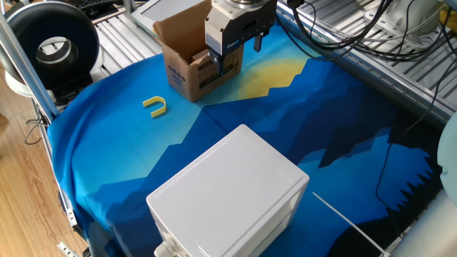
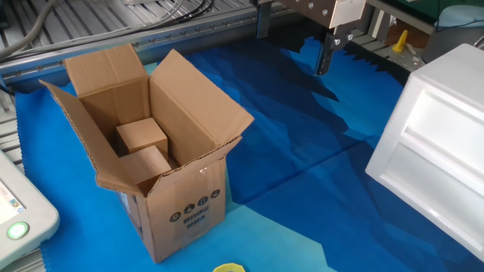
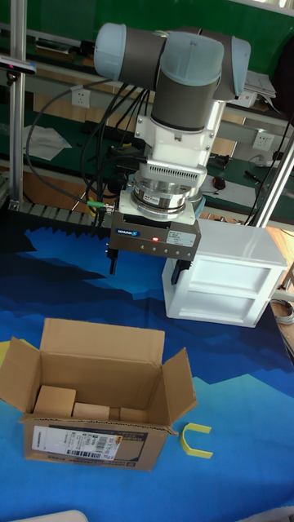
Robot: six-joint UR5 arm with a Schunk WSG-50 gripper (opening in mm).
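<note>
My gripper (image 1: 240,53) hangs in the air with its two fingers wide apart and nothing between them. In exterior view 3 the gripper (image 3: 145,268) is behind the cardboard box (image 3: 95,448), on the side toward the robot. The box (image 2: 185,208) stands upright with its flaps spread; wooden-looking blocks (image 2: 141,135) lie inside it. A yellow U-shaped piece (image 1: 165,106) rests flat on the blue cloth near the box. The white drawer unit (image 1: 228,182) stands apart from both, its panelled front (image 3: 217,287) facing exterior view 3.
Printed blue cloth (image 1: 114,153) covers the table, with free room between box and drawer unit. A thin white rod (image 1: 346,218) lies beyond the unit. Dark cables (image 1: 335,39) run along the metal edge. A teach-pendant-like device (image 2: 23,208) sits beside the box.
</note>
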